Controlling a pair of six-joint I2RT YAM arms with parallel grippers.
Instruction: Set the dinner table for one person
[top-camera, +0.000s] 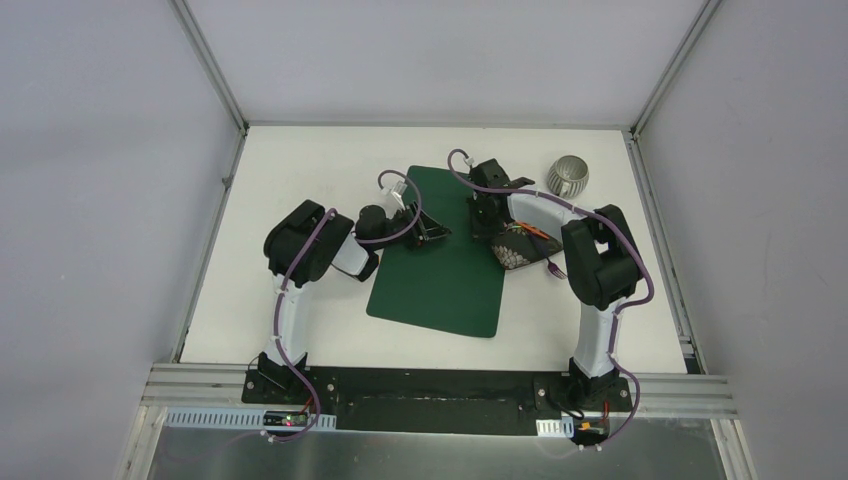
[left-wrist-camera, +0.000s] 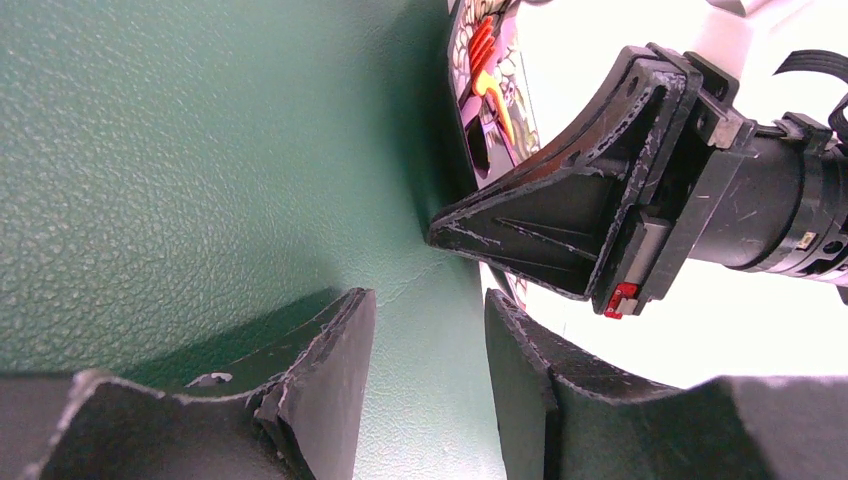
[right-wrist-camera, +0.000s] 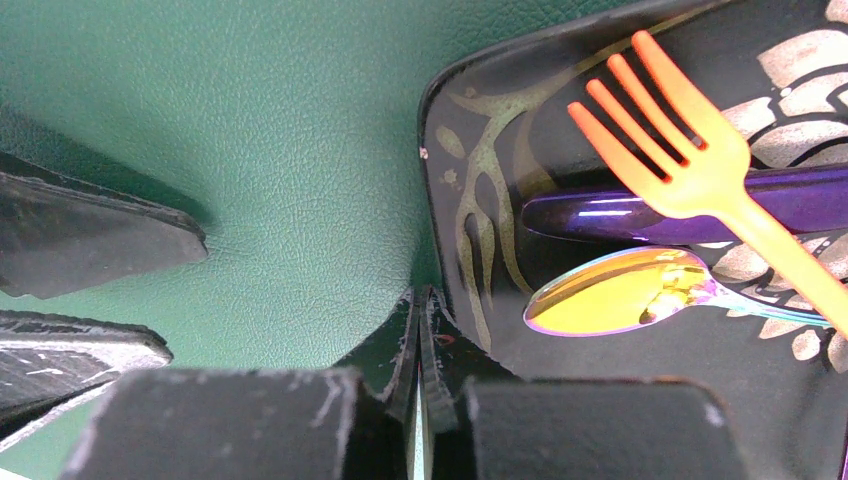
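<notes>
A green placemat (top-camera: 435, 295) lies mid-table. My left gripper hangs low over it with its fingers apart and only mat between them. My right gripper is shut at the left edge of a black patterned tray (right-wrist-camera: 600, 370), with no object visible in it. On the tray lie an orange fork (right-wrist-camera: 690, 170), a purple handle (right-wrist-camera: 580, 212) and an iridescent spoon (right-wrist-camera: 610, 295). A second purple fork (top-camera: 556, 270) pokes out at the tray's right in the top view.
A ribbed metal cup (top-camera: 568, 175) stands at the back right. The white table (top-camera: 280, 170) is clear on the left. The two grippers are close together over the mat's upper part.
</notes>
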